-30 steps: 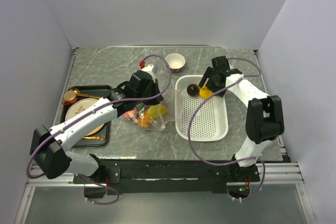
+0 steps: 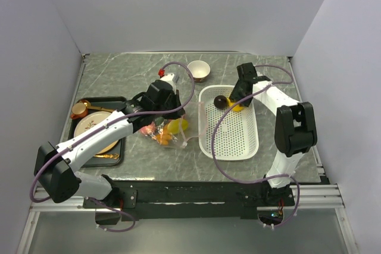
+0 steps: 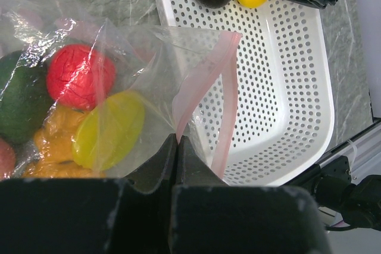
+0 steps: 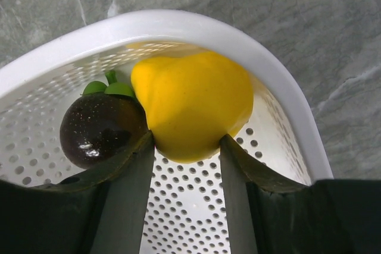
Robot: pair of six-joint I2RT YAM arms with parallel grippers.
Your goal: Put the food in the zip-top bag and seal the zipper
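Note:
The clear zip bag (image 3: 143, 57) holds a red item (image 3: 80, 75), a yellow one (image 3: 107, 129), a green one and orange pieces; its open mouth with pink zipper lies over the white basket's side. My left gripper (image 2: 177, 111) is shut at the bag's mouth, by the zipper strip (image 3: 202, 93). In the white perforated basket (image 2: 229, 138) lie a dark eggplant-like food (image 4: 101, 126) and a yellow pepper (image 4: 190, 96). My right gripper is at the yellow pepper, its fingers part open on either side of its lower end.
A white bowl (image 2: 198, 68) stands at the back. A dark tray (image 2: 116, 154) with a plate and utensils is at the left. Grey counter is clear around the basket's back and right, with walls on both sides.
My right gripper has shifted slightly down and toward the back at the yellow pepper. The left arm has not moved.

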